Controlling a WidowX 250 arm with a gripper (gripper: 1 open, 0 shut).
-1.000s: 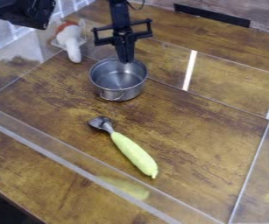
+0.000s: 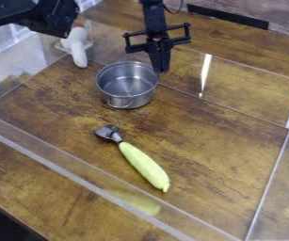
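Observation:
A steel pot (image 2: 126, 87) sits on the wooden tray floor, left of centre. Behind it, slightly to the right, my dark gripper (image 2: 161, 58) hangs low near the back of the tray, its fingertips just past the pot's rear rim and close together, with nothing visible between them. A metal scoop with a pale green handle (image 2: 143, 164) lies in the front middle. A white mushroom-like toy (image 2: 77, 47) stands at the back left.
Clear plastic walls border the tray, with a dark arm or cable mass (image 2: 15, 19) at the top left. The wooden floor (image 2: 222, 141) to the right is free.
My gripper moved right from over the pot's rear and is now a little behind the pot. The pot, scoop and toy look essentially unchanged.

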